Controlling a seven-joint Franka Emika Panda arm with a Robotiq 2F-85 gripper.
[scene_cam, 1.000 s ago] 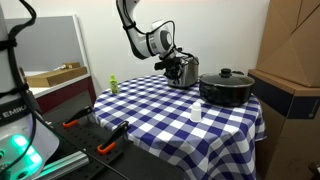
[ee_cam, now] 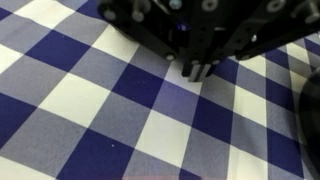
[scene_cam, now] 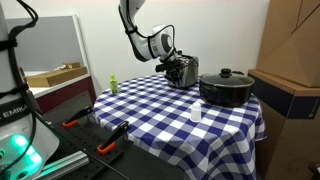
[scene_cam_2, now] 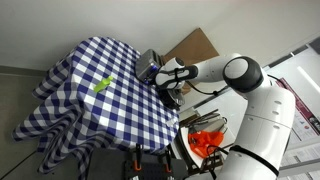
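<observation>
My gripper is shut in the wrist view, with nothing showing between its fingers; the blue and white checked cloth lies below. In exterior view 1 the arm reaches over the back of the table, and the gripper is small and dark in front of a silver toaster-like appliance. A black lidded pot stands to the right. Nearer the front is a small white object. A green bottle-like object stands at the left, also seen as a green shape in exterior view 2.
The checked tablecloth is mostly bare in the middle. A dark rounded edge sits at the wrist view's right. Brown boxes rise beyond the table's right side, and another box lies at far left.
The arm has shifted slightly downward and to the right near the silver appliance. The objects on the table look unmoved.
</observation>
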